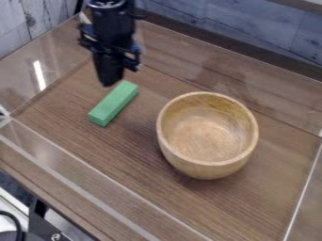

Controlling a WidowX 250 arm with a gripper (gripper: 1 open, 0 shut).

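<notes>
My gripper (108, 49) hangs over the upper left part of the table, a little above and behind a green block (113, 104) lying flat and tilted. Its dark fingers point down; whether they are open or shut is hard to tell. To the right sits a wide round tan wooden bowl (208, 160), with nothing visible inside.
The wooden table (157, 202) is clear at the front and back right. Dark gaps and cables show beyond its left edge.
</notes>
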